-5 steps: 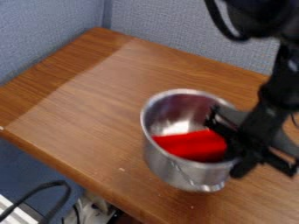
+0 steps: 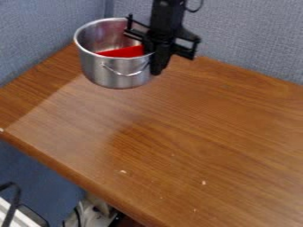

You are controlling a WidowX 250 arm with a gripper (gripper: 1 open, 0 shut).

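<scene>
A steel pot [image 2: 112,69] is held up at the top left by the black gripper [image 2: 151,55], which is at its right rim. A red object [image 2: 123,51] lies inside the pot, partly hidden by its wall. The fingers are partly lost behind the rim; they look closed on it, though the grip itself is hard to make out.
The wooden table [image 2: 178,151] is bare across its middle and front. Padded grey-blue walls [image 2: 249,44] stand at the back and left. Cables lie off the table at the lower left.
The arm and the pot with the red object in it have moved from the front right up and back to the far left, clearing the middle of the table.
</scene>
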